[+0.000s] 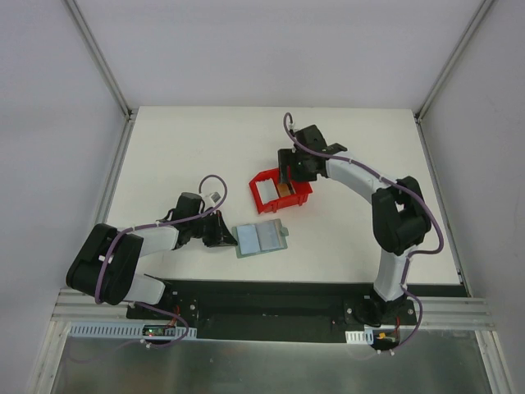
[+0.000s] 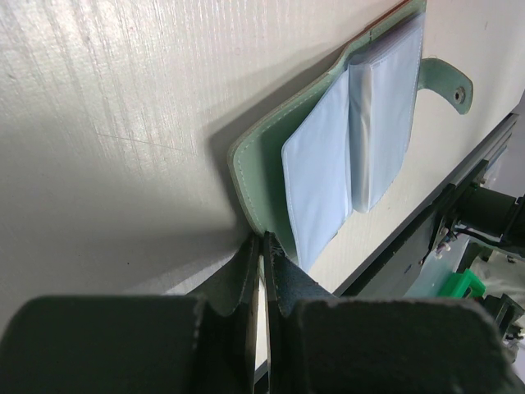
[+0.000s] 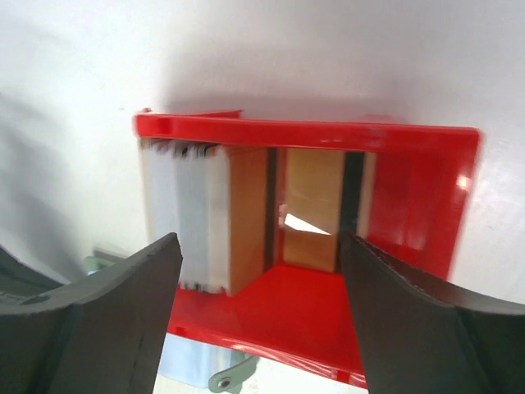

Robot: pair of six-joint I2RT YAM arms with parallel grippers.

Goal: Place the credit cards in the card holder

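Note:
The open green card holder (image 1: 261, 238) with pale blue sleeves (image 2: 328, 156) lies flat near the table's front. My left gripper is shut, its tips at one edge of the holder; whether that thin edge is pinched does not show. Behind the holder stands a red box (image 1: 261, 207). Inside it, a stack of cards (image 3: 193, 213) leans on one side, and orange and dark cards (image 3: 312, 197) show deeper in. Over the box, my right gripper has its fingers apart, one on either side of the stack's orange end, gripping nothing visible.
A snap strap (image 2: 447, 86) sticks out from the holder's far side. The white table (image 1: 353, 238) is bare to the right of the box and holder, and also at the back left.

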